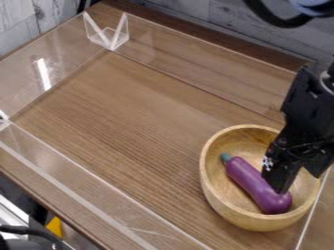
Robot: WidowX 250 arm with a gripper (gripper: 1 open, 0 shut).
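Note:
A purple toy eggplant (261, 189) with a green tip lies in a round tan wooden bowl (229, 218) at the lower right. My black gripper (276, 160) reaches down from the right over the bowl's right part, just above and beside the eggplant. It looks open, with nothing seen held in it; its far finger is partly hidden.
The wooden counter (124, 127) is clear to the left and behind the bowl. A clear plastic corner piece stands at the back left. Grey walls line the back, and dark cables sit at the lower left corner.

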